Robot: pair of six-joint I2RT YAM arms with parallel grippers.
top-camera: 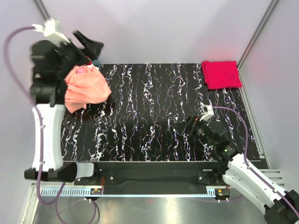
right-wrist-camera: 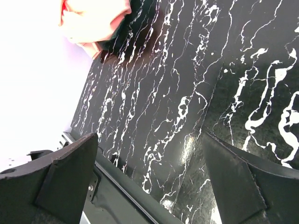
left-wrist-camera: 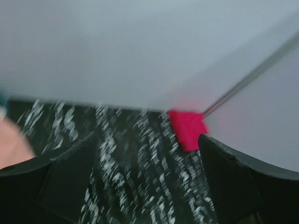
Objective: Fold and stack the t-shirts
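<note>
In the top view, a bunched peach shirt (top-camera: 88, 88) covers most of a teal basket (top-camera: 96, 62) at the back left and hangs over its right side. My blurred left gripper (top-camera: 89, 46) is raised above the basket's back edge; its fingers (left-wrist-camera: 60, 182) stand apart with nothing between them. A flat, folded red shirt (top-camera: 221, 74) rests in the back right corner. Low over the front right of the table, my right gripper (top-camera: 183, 128) is open and empty, and its wrist view shows the peach shirt (right-wrist-camera: 96, 21) far off.
Black marbled table (top-camera: 145, 107) lies bare across the middle. Walls enclose the left, back and right sides. A dark rail (top-camera: 154, 175) runs along the front edge. Bits of other cloth peek out by the basket's rim.
</note>
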